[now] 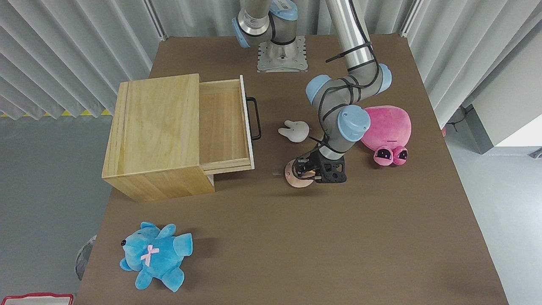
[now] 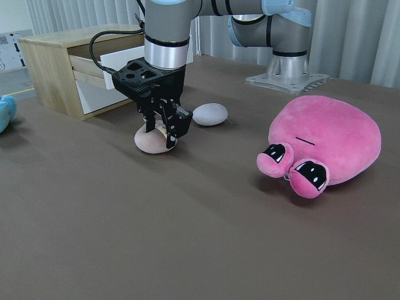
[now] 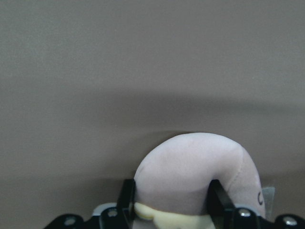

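My gripper [image 2: 160, 128] is low over a small pale-pink plush [image 1: 294, 180], which rests on the table just right of the open drawer. In the wrist view the plush [image 3: 190, 162] fills the space between the black fingers, with a cream band along its lower part. Whether the fingers are clamped on it or merely around it is unclear. In the front view the arm largely hides it.
A wooden cabinet [image 1: 152, 122] has its drawer [image 1: 218, 122] pulled out. A white bunny plush [image 1: 296, 131] lies behind my gripper, a pink plush [image 1: 388, 127] to its right, a blue bear [image 1: 157, 259] at front left. The table's front middle is clear.
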